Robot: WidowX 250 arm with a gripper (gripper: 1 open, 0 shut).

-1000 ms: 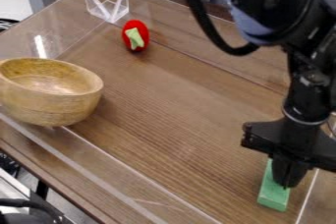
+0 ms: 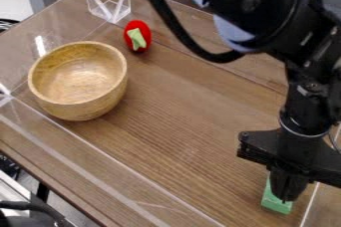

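My gripper (image 2: 290, 176) is low at the right of the table, its fingertips over a green block (image 2: 277, 199) that lies on the wood near the front right. The fingers look close together; whether anything is between them is hidden by the gripper's body, which covers part of the block.
A wooden bowl (image 2: 78, 80) sits at the left. Behind it lie a red object with a pale green patch (image 2: 138, 36) and a clear plastic item (image 2: 108, 4). The middle of the wooden table (image 2: 160, 161) is clear.
My gripper shifted slightly and now covers more of the green block's upper part than about a second ago. The bowl has moved a little to the right and back; the other objects stay in place.
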